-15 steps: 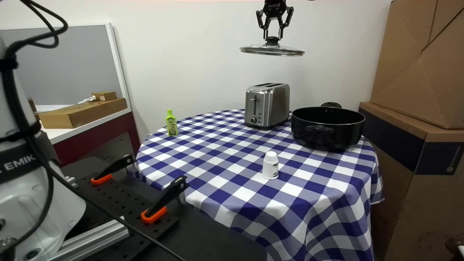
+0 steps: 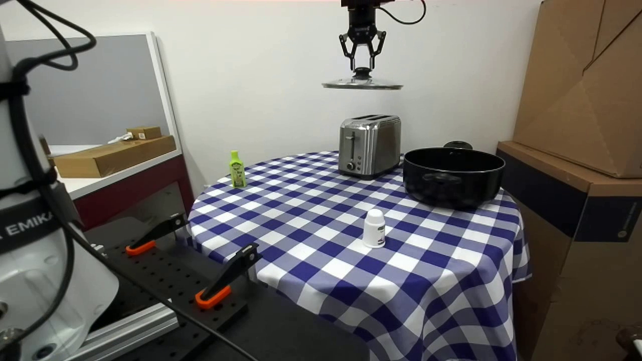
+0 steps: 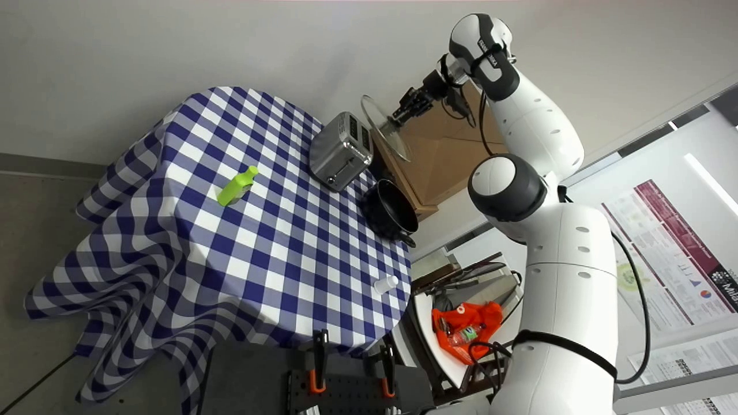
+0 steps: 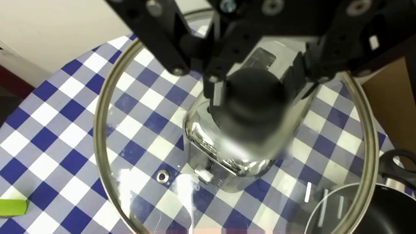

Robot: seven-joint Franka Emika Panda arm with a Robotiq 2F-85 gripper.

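My gripper (image 2: 362,67) is shut on the black knob (image 4: 255,95) of a round glass lid (image 2: 337,84). The lid hangs nearly level in the air, above the silver toaster (image 2: 368,147) and clear of it. In exterior view 2 the lid (image 3: 377,117) shows as a clear disc at the arm's end. A black pot (image 2: 452,180) stands uncovered on the table, to the right of the toaster and lower than the lid. Through the glass in the wrist view, the toaster (image 4: 206,136) is visible, with the knob hiding part of it.
A green bottle (image 2: 237,169) stands at the table's left, and a small white bottle (image 2: 374,228) near the front. Cardboard boxes (image 2: 578,120) rise close to the pot's right. The middle of the checkered tablecloth (image 2: 295,216) is bare.
In exterior view 1 my gripper and the lid have shifted left and a little lower, and the lid looks more level. The pot, toaster and bottles have stayed in place.
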